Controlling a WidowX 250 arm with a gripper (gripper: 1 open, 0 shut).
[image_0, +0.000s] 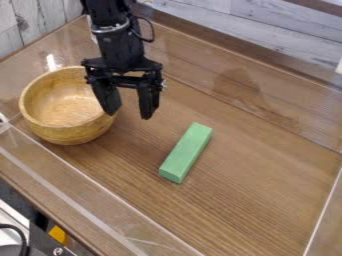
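Note:
My black gripper hangs open over the wooden table, beside the right rim of a round wooden bowl, with nothing visible between its fingers. A green rectangular block lies apart on the table, to the right of and below the gripper.
The wooden table is clear across its right side and back. A pale wall runs along the back. At the lower left, beyond the table's front edge, are a dark cable and a small yellow object.

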